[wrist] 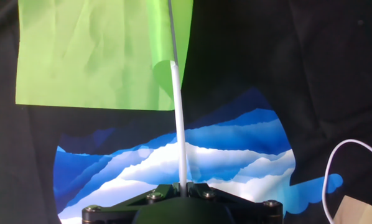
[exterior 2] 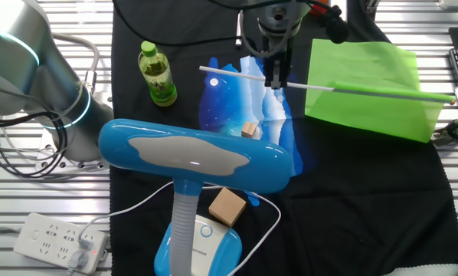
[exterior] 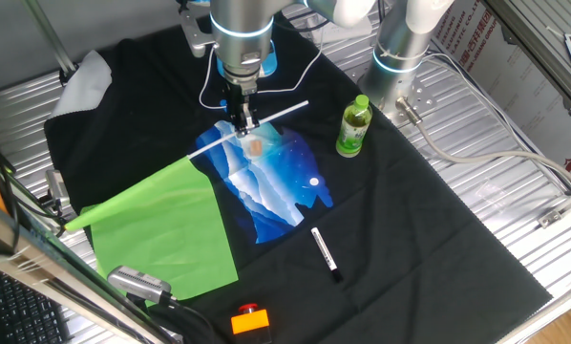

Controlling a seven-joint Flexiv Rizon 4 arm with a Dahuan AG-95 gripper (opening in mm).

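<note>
A green flag on a thin white pole lies towards the left in exterior view 1, its cloth spread out over black fabric. My gripper is around the bare part of the pole, above the blue-and-white picture mat. In the wrist view, the white pole runs straight into the gripper, whose fingers close in on it from both sides. The gripper looks shut on the pole. Exterior view 2 shows the pole passing at the fingers, its free end sticking out beyond them.
A green-capped bottle stands right of the mat. A black-and-white marker lies below it. Near the robot's side are a blue lamp and a wooden block; a small block shows at the mat. The front right cloth is clear.
</note>
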